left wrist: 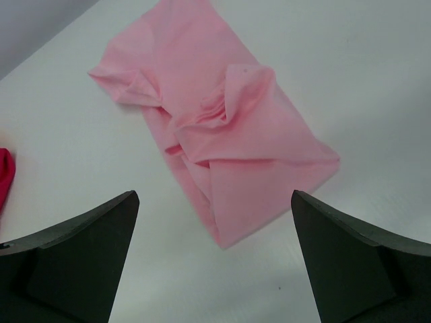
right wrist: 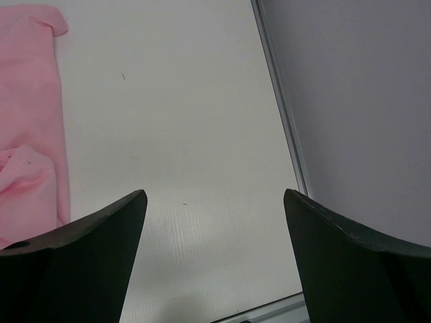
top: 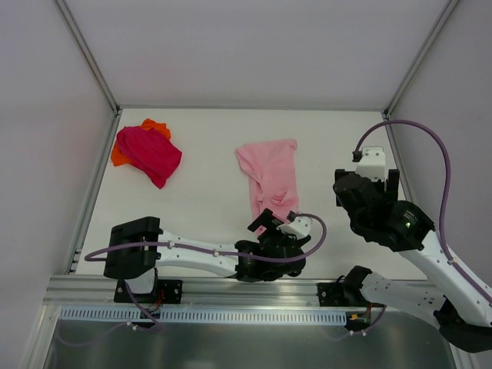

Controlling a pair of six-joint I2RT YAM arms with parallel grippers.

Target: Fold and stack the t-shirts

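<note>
A pink t-shirt (top: 269,173) lies partly folded and rumpled at the middle of the white table, its near part bunched in folds (left wrist: 236,121). My left gripper (top: 269,223) hovers at its near end; in the left wrist view its fingers stand open around empty space, beyond them the whole shirt. My right gripper (top: 367,182) is open over bare table to the right of the shirt, whose edge shows at the left of the right wrist view.
A red cloth (top: 150,154) lies over an orange cloth (top: 157,127) at the back left. Bare table (right wrist: 188,121) spans the right side up to the metal rail (right wrist: 283,101) and wall.
</note>
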